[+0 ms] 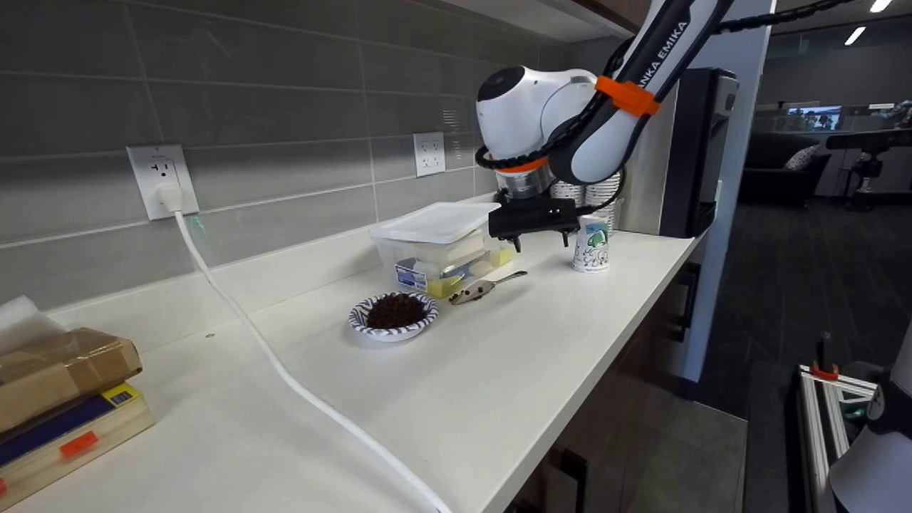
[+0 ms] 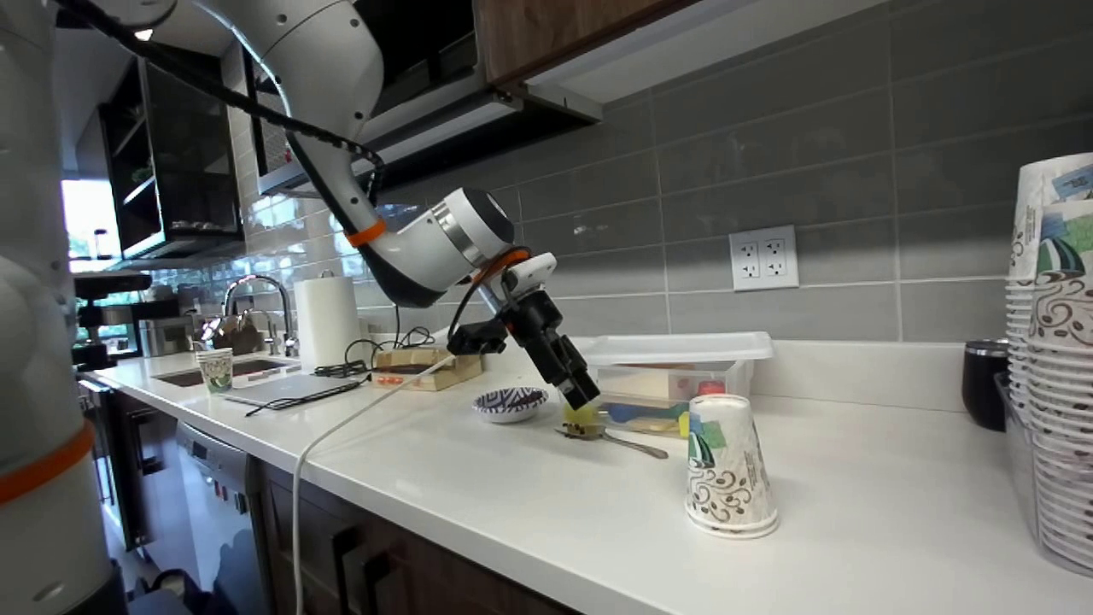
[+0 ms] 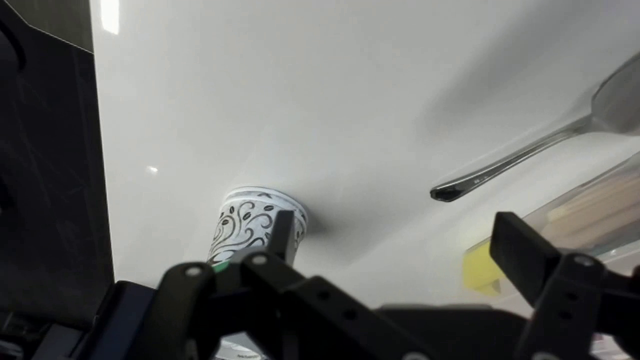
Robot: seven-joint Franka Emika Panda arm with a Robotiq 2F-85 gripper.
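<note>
My gripper [image 1: 541, 244] hangs open above the counter, its two fingers well apart with nothing between them. An upside-down patterned paper cup [image 2: 729, 471] stands on the counter, its wide rim down. In the wrist view the cup [image 3: 249, 222] is partly hidden behind the left finger [image 3: 282, 234]. A metal spoon [image 1: 483, 288] lies beside the bowl, with dark bits in its scoop; its handle [image 3: 510, 161] shows in the wrist view at right. The patterned bowl [image 1: 360, 318] holds dark brown bits, perhaps coffee beans.
A lidded clear plastic box [image 1: 436, 224] sits against the wall behind the spoon. Stacked cups [image 2: 1060, 379] stand at the far end. A white cable [image 1: 295, 380] crosses the counter. The front part of the counter [image 1: 513, 359] is bare.
</note>
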